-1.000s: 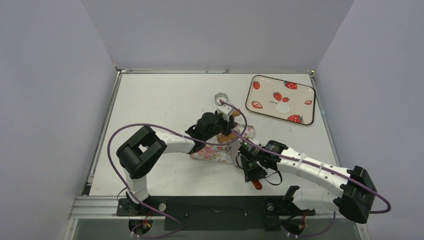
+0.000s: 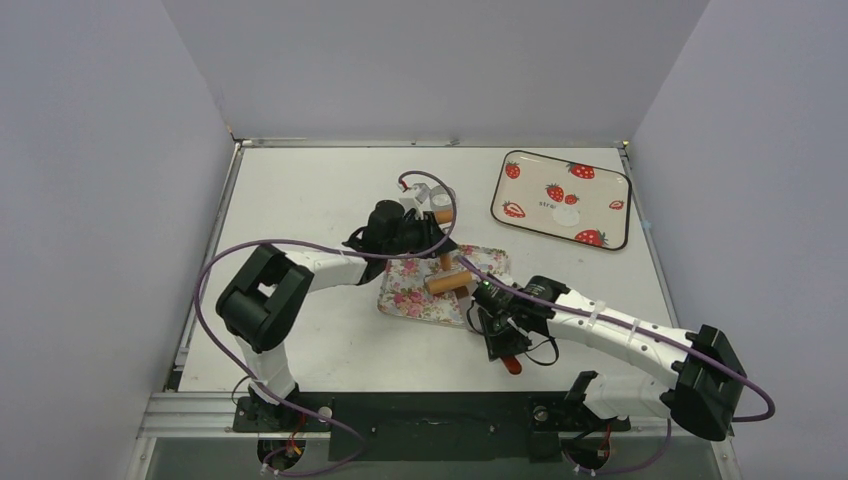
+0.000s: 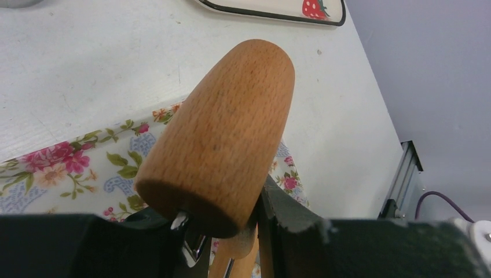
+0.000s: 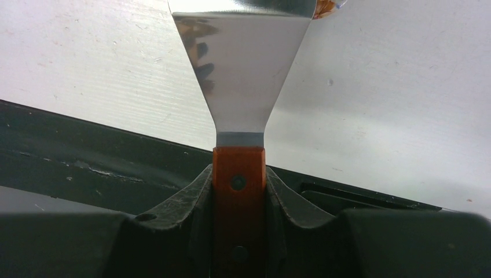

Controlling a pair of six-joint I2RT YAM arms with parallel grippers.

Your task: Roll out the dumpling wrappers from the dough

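A floral mat lies mid-table. A wooden rolling pin is over it; one of its roller ends rises large in the left wrist view, its handle between the fingers of my left gripper. My right gripper is shut on the red-brown handle of a metal scraper, held at the table's front edge. The strawberry tray at back right carries a pale round piece, likely a wrapper. No dough is clearly visible on the mat, largely hidden by the arms.
A small metal cup stands behind the mat, partly hidden by the left arm's cable. The table's left part and back left are clear. Grey walls bound the sides and back.
My left gripper has moved left and slightly toward the back over the mat, uncovering more of the rolling pin. The right arm has stayed nearly still.
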